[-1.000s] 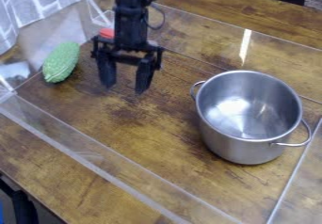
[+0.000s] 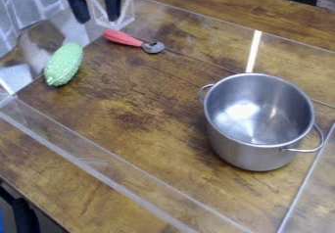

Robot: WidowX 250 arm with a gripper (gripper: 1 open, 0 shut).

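My black gripper [image 2: 96,7] is at the top left edge of the view, partly blurred and cut off, with its fingers apart. Below it to the right lies a red-handled spoon [image 2: 125,39] with a metal head. A green corn-like toy [image 2: 63,65] rests at the left, below the gripper. A large steel pot [image 2: 260,144] with two handles stands on the right side of the wooden table.
Clear plastic panels edge the table [image 2: 151,119] along the left, bottom and right. A pale strip [image 2: 256,49] lies near the back right. The middle of the table is bare wood.
My gripper has moved back and up, away from the middle of the table toward the top left, uncovering the spoon. The pot and green toy are unchanged.
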